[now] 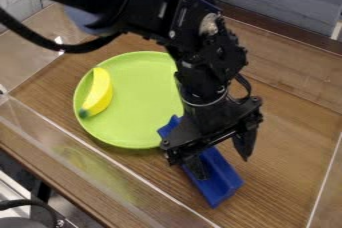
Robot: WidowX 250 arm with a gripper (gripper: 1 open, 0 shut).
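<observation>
A black gripper [214, 144] hangs over a blue block-like object [218, 184] on the wooden floor, its fingers open around or just above that object's upper part. A yellow banana [98, 92] lies on the left side of a green plate [131, 70], behind and left of the gripper. The arm hides part of the plate and of the blue object.
Clear low walls border the wooden surface [287, 132] at the front left and right, with a pale panel at the back. The right side of the surface is free. A black cable shows at the lower left.
</observation>
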